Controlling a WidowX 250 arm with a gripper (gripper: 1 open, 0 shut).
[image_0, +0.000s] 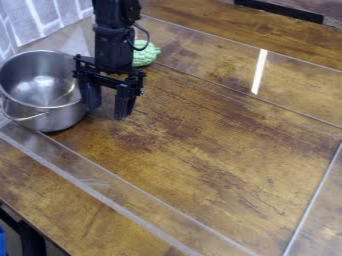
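My black gripper (110, 100) hangs low over the wooden table, just right of a large steel pot (40, 85); its fingers point down, spread apart beside the pot's right rim, with nothing visible between them. A green object (147, 54) lies behind the arm, partly hidden by it.
Clear plastic walls border the table (221, 150) at left, back and right. The middle and right of the table are bare.
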